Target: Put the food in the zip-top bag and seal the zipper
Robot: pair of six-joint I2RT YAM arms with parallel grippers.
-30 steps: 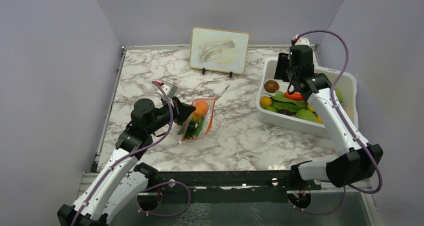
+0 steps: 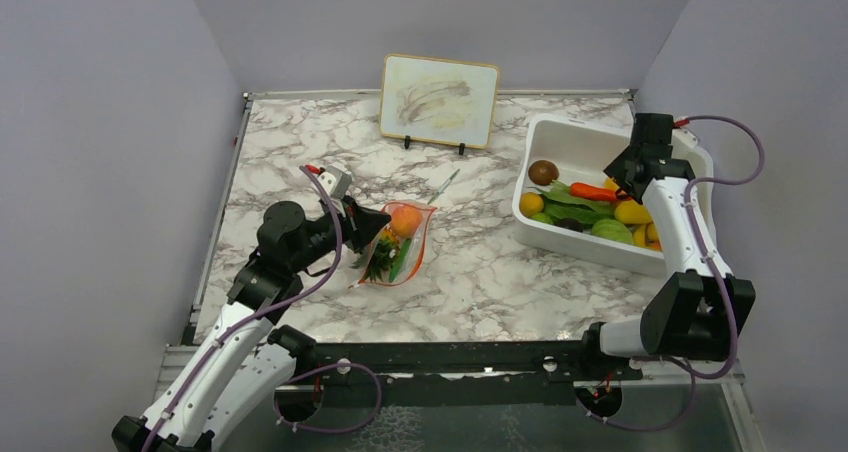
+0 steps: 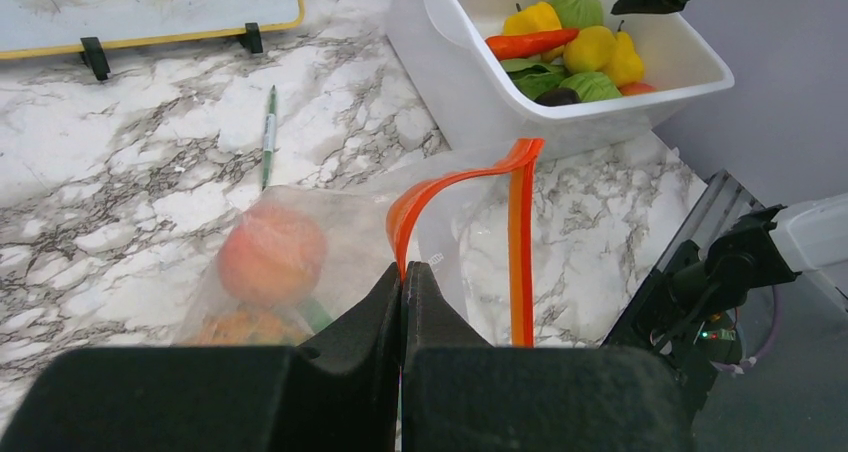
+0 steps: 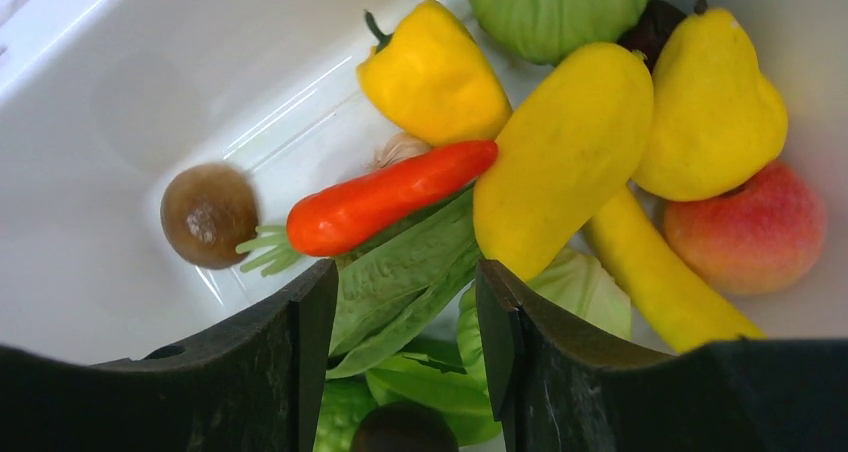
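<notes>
The clear zip top bag [image 2: 418, 244] with its orange zipper edge lies on the marble table, its mouth spread apart. Inside it are a round orange fruit [image 2: 405, 220] and leafy green food [image 2: 382, 259]. My left gripper is shut on the bag's orange rim, which runs down between its fingertips. Over the white bin, my right gripper stands open with nothing between its fingers. Below it in the right wrist view lie a red carrot-shaped piece [image 4: 385, 200], green leaves [image 4: 405, 282], a yellow mango [image 4: 565, 157] and a yellow pepper [image 4: 435, 77].
The white bin [image 2: 590, 252] fills the table's right side; its walls stand high around the food. A pen [image 2: 444, 186] lies just behind the bag. A whiteboard [image 2: 438, 100] stands at the back. Bare table separates bag and bin.
My right gripper has shifted rightward and toward the front over the bin, uncovering more of its back left. The left arm and the bag have stayed nearly still.
</notes>
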